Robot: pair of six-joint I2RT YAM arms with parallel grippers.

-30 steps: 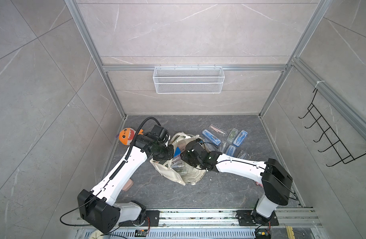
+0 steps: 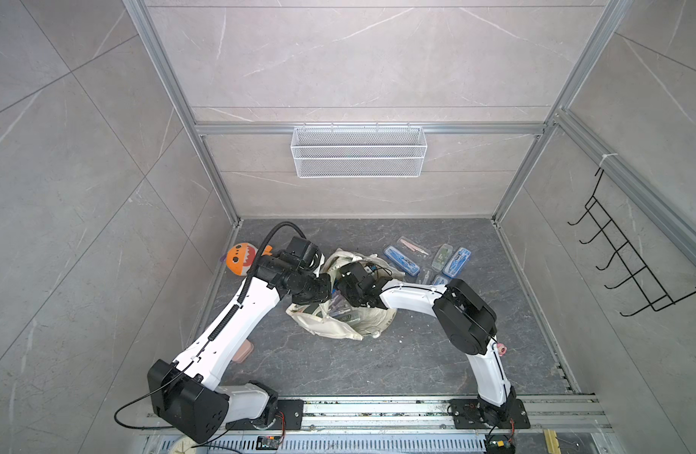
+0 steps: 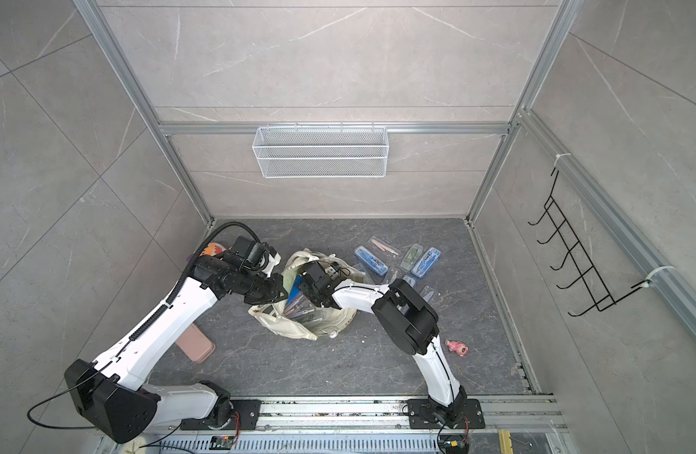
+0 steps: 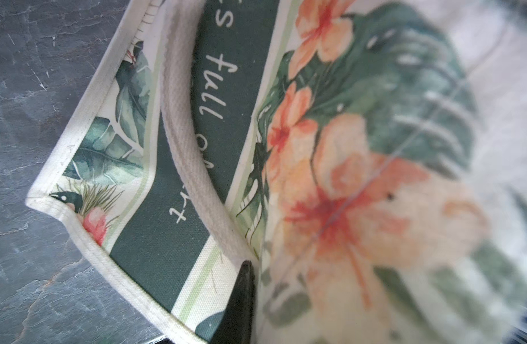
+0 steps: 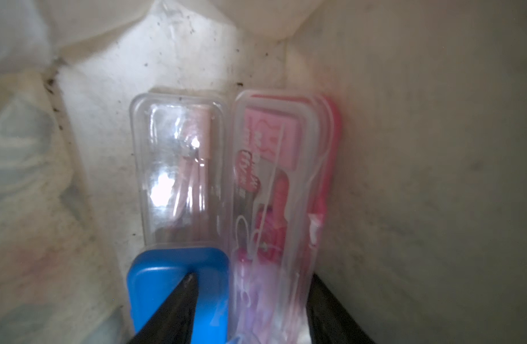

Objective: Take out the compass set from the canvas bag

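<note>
The cream canvas bag [image 2: 325, 325] lies open on the table. My left gripper [image 2: 314, 291] is shut on its rim, where floral fabric and a white handle [image 4: 183, 143] fill the left wrist view. My right gripper reaches down inside the bag, part open, its fingers at either side of a clear pink compass set [image 5: 274, 218] and the edge of a blue case [image 5: 174, 281]. A second clear set [image 5: 177, 166] lies beside them. Whether the fingers touch any case cannot be told.
Several cases [image 2: 402, 258] lie behind and right of the bag. An orange toy [image 2: 240, 257] sits at left, a pink case [image 3: 196, 344] at front left, a small pink figure [image 3: 455, 347] at right. A wire basket [image 2: 358, 151] and hook rack hang on the walls. The front middle of the table is clear.
The right arm's elbow has swung left and my right gripper has moved well down and toward the back, deeper into the bag. The left arm has stayed put.
</note>
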